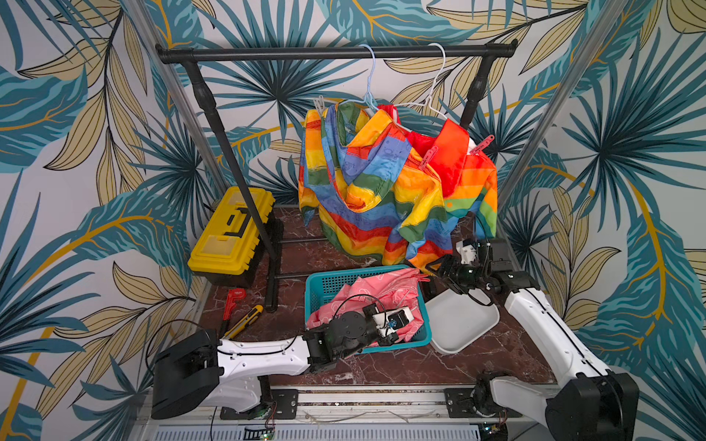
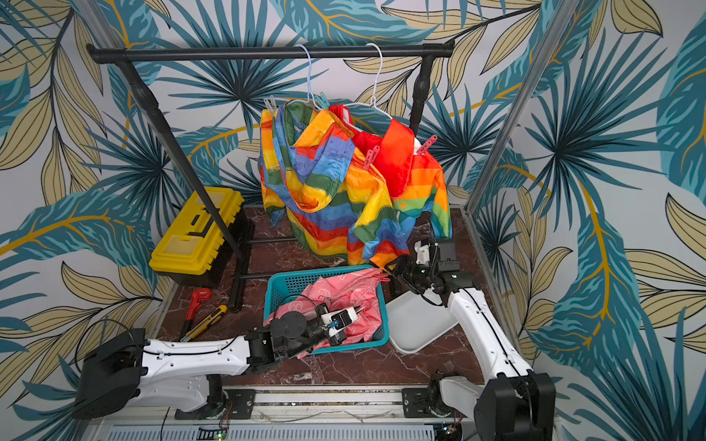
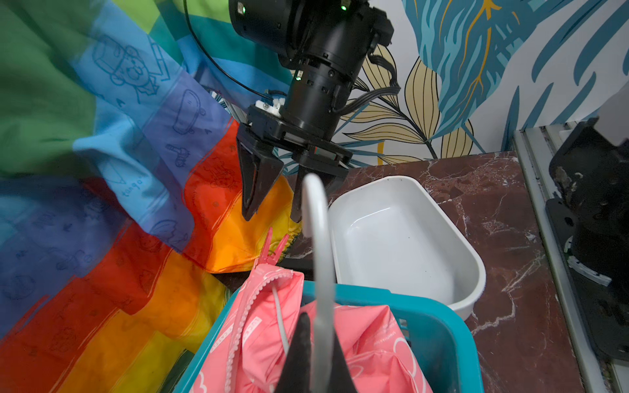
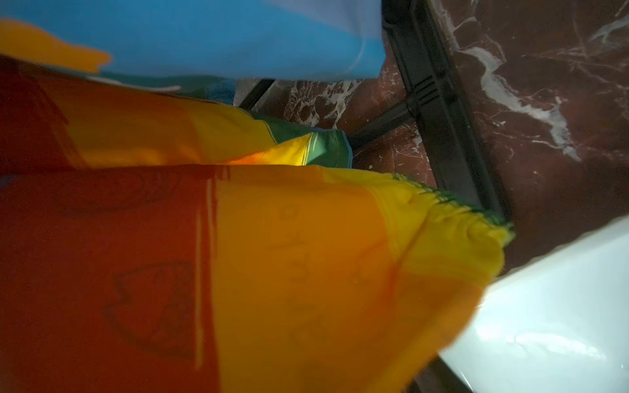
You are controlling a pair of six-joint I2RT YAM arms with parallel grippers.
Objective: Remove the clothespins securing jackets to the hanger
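Two rainbow jackets (image 1: 371, 191) hang on a blue hanger (image 1: 369, 81) and a white hanger (image 1: 439, 70). A pink clothespin (image 1: 428, 158) sits by the red collar, another pink clothespin (image 1: 481, 144) on the right shoulder. Grey clothespins (image 1: 319, 104) and a teal clothespin (image 2: 322, 100) show on the left jacket's side. My left gripper is shut over the pink jacket (image 3: 258, 327); a blurred white hook (image 3: 322, 281) crosses before it. My right gripper stands open beside a rainbow sleeve; the sleeve (image 4: 295, 275) hides its fingers in the right wrist view.
The teal basket (image 3: 458, 340) holds the pink jacket with a red clothespin (image 3: 268, 249) on it. An empty white tray (image 1: 463, 323) lies to the right. At left are a yellow toolbox (image 1: 229, 231), a red-handled tool (image 1: 232, 300) and a yellow cutter (image 1: 244, 322).
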